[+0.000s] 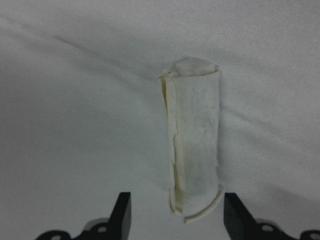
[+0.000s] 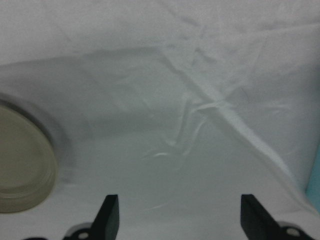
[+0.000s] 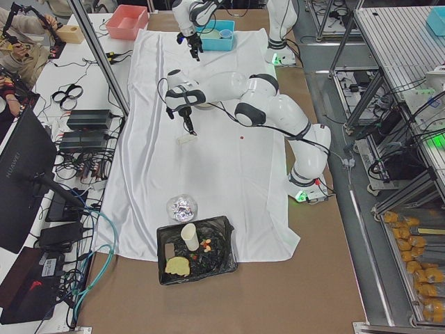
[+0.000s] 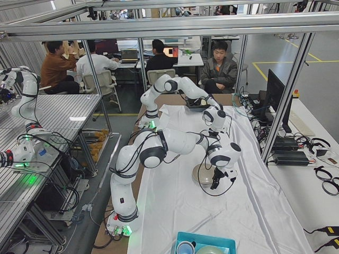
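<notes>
A flattened white paper piece (image 1: 195, 140), possibly a crumpled cup or wrapper, lies lengthwise on the white cloth (image 3: 208, 167). My left gripper is open just above it, the paper between and ahead of its fingertips, not held. My right gripper stands open over bare cloth, with a round tan dish (image 2: 22, 160) to its left in the right wrist view. A blue bin (image 4: 206, 237) holding dishes stands at the far end from the left camera.
A black-lined tray (image 3: 219, 257) with a white cup and scraps sits at the near cloth edge, a foil-filled bowl (image 3: 182, 209) beside it. The middle of the cloth is mostly clear.
</notes>
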